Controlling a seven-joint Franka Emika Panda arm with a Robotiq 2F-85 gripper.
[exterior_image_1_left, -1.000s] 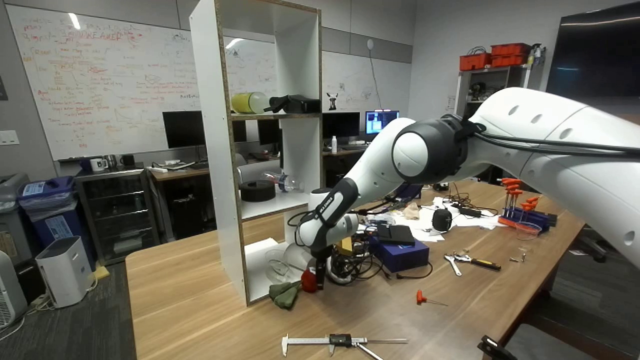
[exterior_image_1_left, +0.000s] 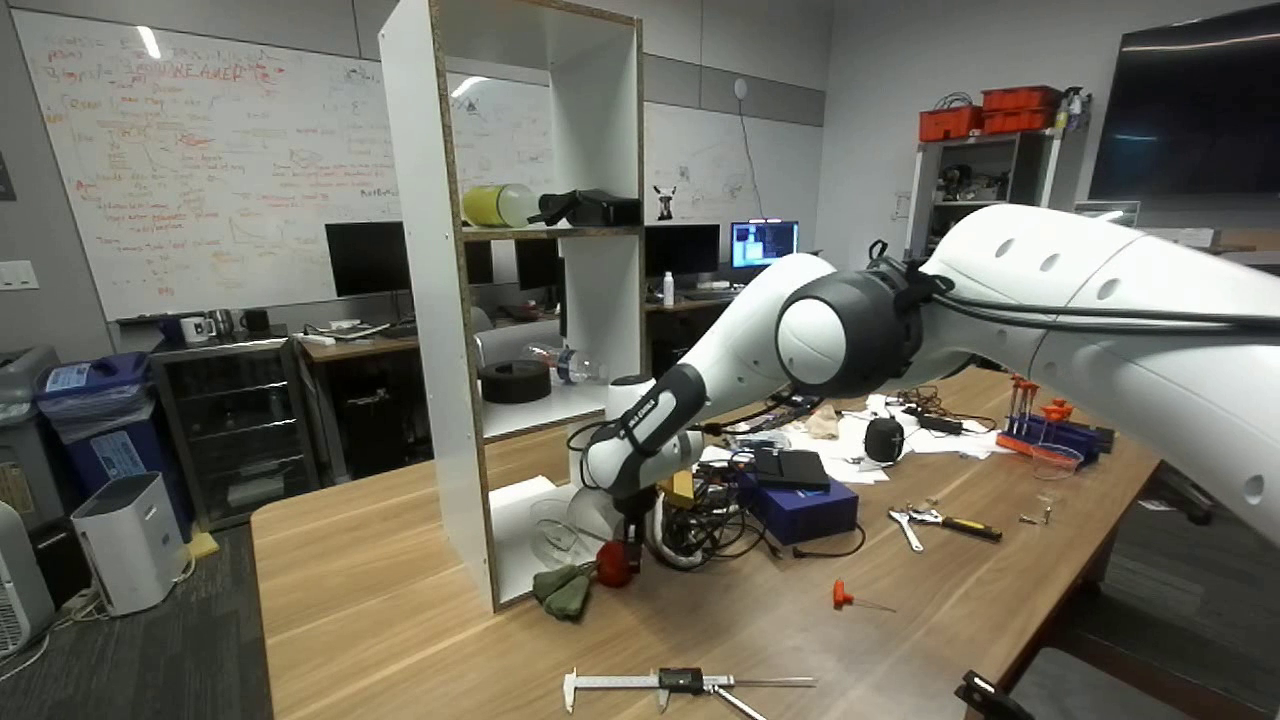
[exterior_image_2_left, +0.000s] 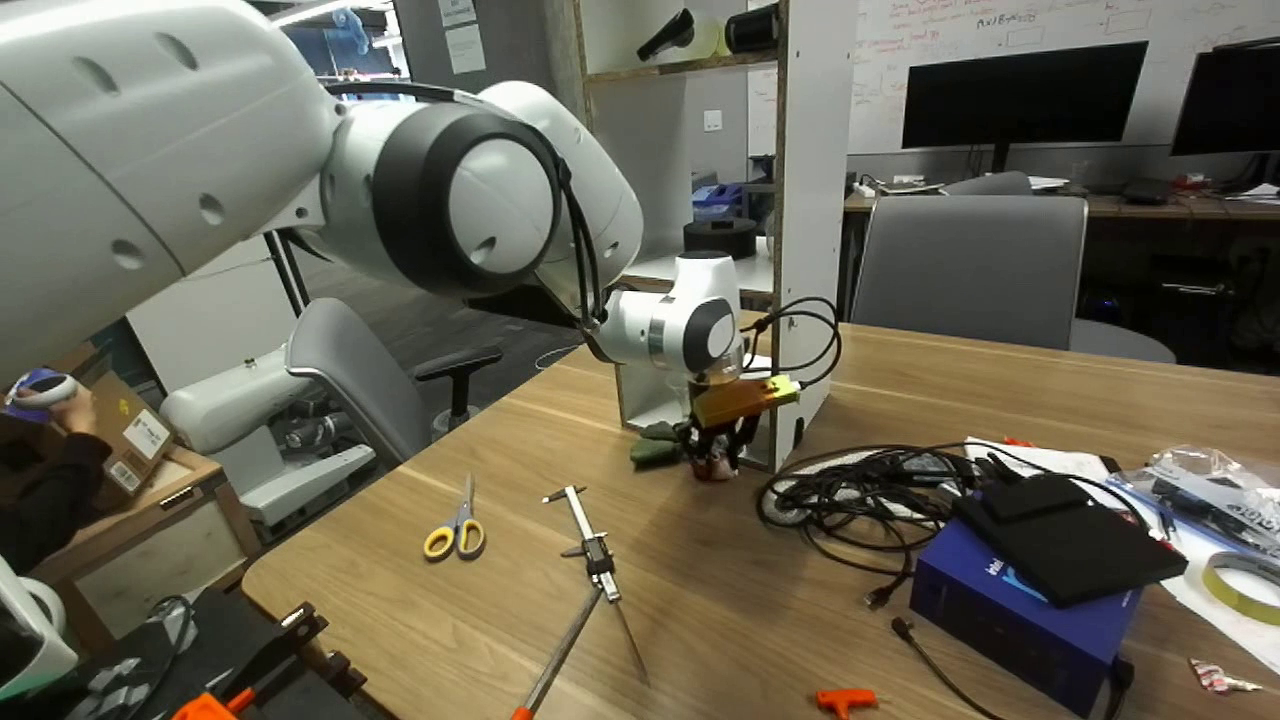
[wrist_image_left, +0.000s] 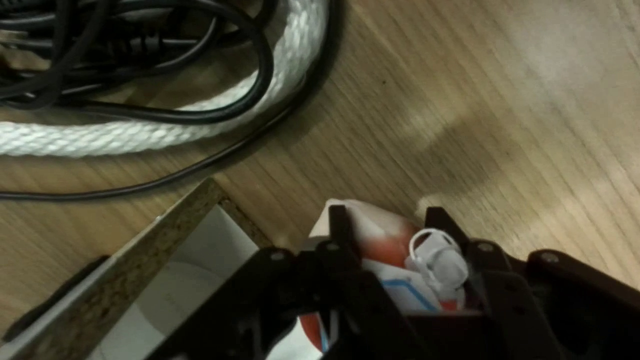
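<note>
My gripper points down at the table beside the shelf's lowest opening. Its fingers stand apart on either side of a red and white item (wrist_image_left: 387, 249) with a blue stripe and a clear ring-like cap. Whether both fingers press on it cannot be told. In exterior view 1 this item shows as a round red shape (exterior_image_1_left: 613, 564) by the fingertips, touching or very near a dark green cloth-like piece (exterior_image_1_left: 561, 592). That green piece (exterior_image_2_left: 655, 448) lies just left of the gripper (exterior_image_2_left: 713, 454) in exterior view 2.
The shelf's edge (wrist_image_left: 132, 264) is close to the gripper. White rope (wrist_image_left: 252, 102) and black cables lie on the other side, with a blue box (exterior_image_1_left: 798, 506) beyond. Calipers (exterior_image_1_left: 681, 680) and scissors (exterior_image_2_left: 456, 528) rest on the table; bare wood lies between.
The arm has shifted slightly left in exterior view 1, and its upper links sit a little differently. The red item and green piece have moved slightly left as well.
</note>
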